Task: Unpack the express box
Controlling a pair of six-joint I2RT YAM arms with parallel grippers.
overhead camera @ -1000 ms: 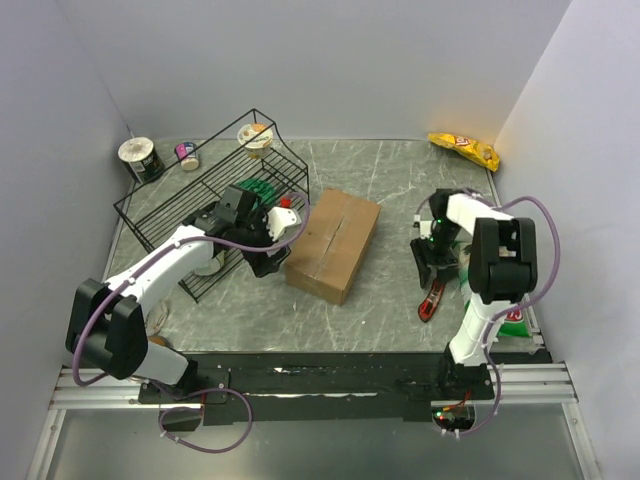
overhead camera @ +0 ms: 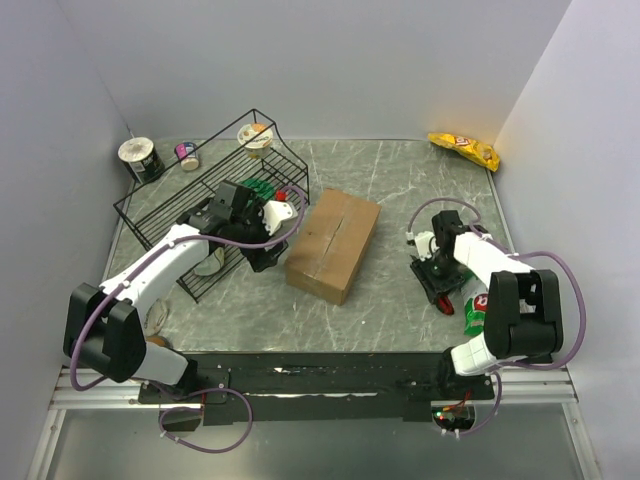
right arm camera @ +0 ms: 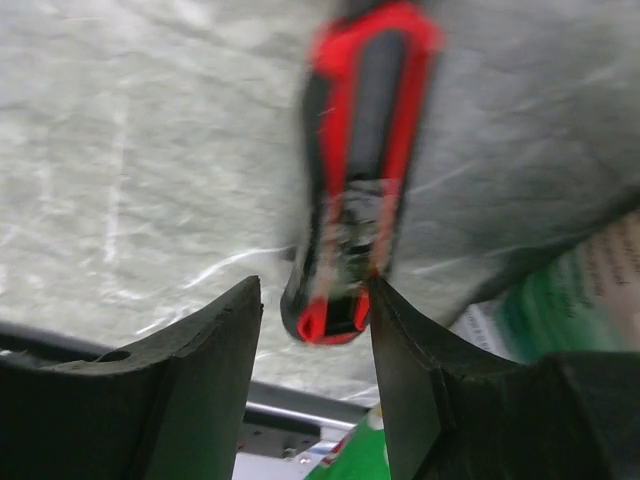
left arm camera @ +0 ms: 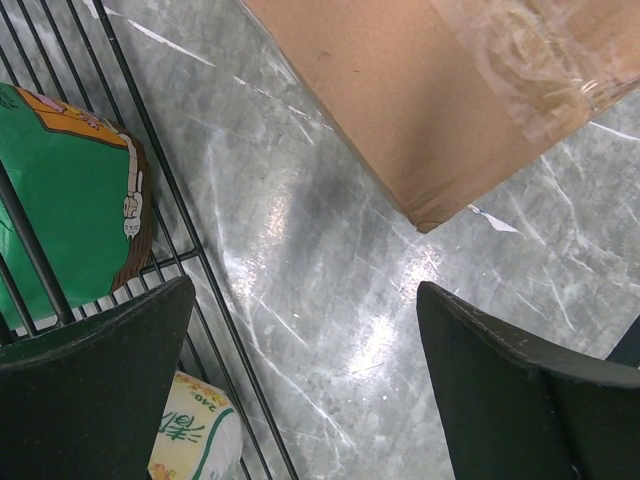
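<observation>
A taped brown cardboard box [overhead camera: 332,242] lies on the marble counter, its near corner also showing in the left wrist view [left arm camera: 440,100]. My left gripper is open and empty between the wire rack and the box. On the right, a red-and-black cutter-like tool [right arm camera: 370,120] lies on the counter, mostly under my right arm in the top view. My right gripper is over the tool's end, its fingers apart either side of it; the blur hides whether they touch.
A wire rack [overhead camera: 160,200] with packets stands on the left, tubs [overhead camera: 140,155] behind it. A yellow bag [overhead camera: 462,149] lies at the back right, green bags [overhead camera: 474,310] at the right edge. Bare counter lies in front of the box.
My right gripper has shifted from above the tool's upper end down over it, toward the front. The left arm and box are unchanged.
</observation>
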